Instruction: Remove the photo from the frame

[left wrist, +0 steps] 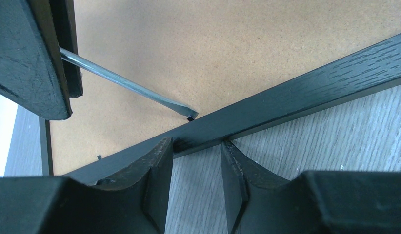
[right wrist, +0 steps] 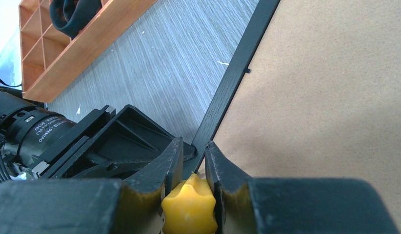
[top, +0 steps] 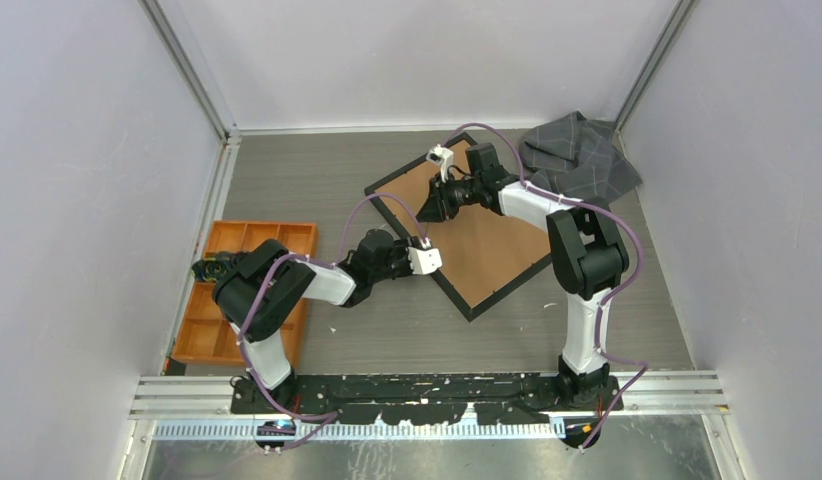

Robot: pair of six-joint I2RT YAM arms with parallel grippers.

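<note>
The photo frame lies back up on the table, brown backing showing inside its black border. My left gripper is shut on the frame's lower-left border, seen between its fingertips in the left wrist view. My right gripper is over the backing and shut on a yellow-handled screwdriver; in the left wrist view its flat metal blade rests at a small dark tab on the border's inner edge. Another tab shows further along the border.
An orange divided tray with dark items sits at the left. A grey checked cloth lies at the back right, by the frame. The table is clear behind and in front of the frame.
</note>
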